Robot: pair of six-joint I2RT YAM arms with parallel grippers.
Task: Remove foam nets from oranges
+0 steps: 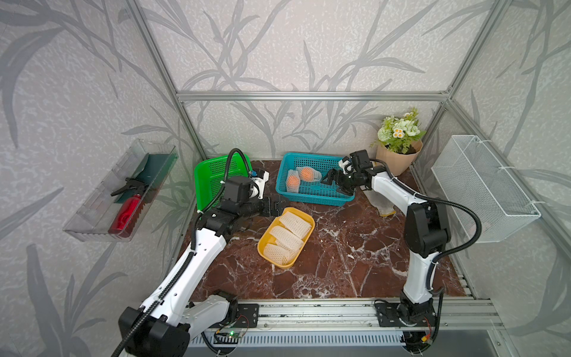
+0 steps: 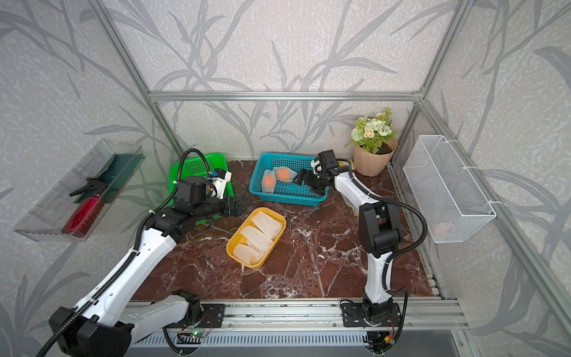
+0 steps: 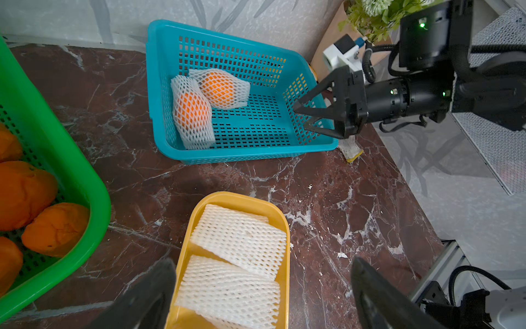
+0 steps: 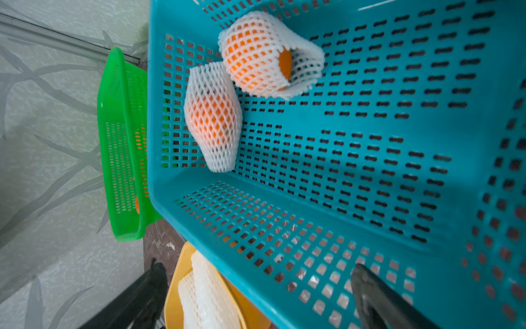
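Observation:
Two oranges in white foam nets, one point(image 4: 212, 118) lengthwise, another point(image 4: 252, 54) with bare orange showing at the net's opening, lie at the left of the blue basket point(image 3: 241, 156). My right gripper stands open over that basket's right side, empty. My left gripper point(image 1: 273, 207) hangs open between the green basket and the yellow tray, holding nothing. Several bare oranges point(image 3: 52, 230) sit in the green basket point(image 3: 93, 219). Loose foam nets point(image 3: 230, 290) lie in the yellow tray point(image 3: 285, 230).
A flower pot point(image 1: 398, 159) stands at the back right, gloves lying partly hidden near it. A white wire basket point(image 1: 481, 190) and a clear bin point(image 1: 89, 226) are at the side walls. The front right table is clear.

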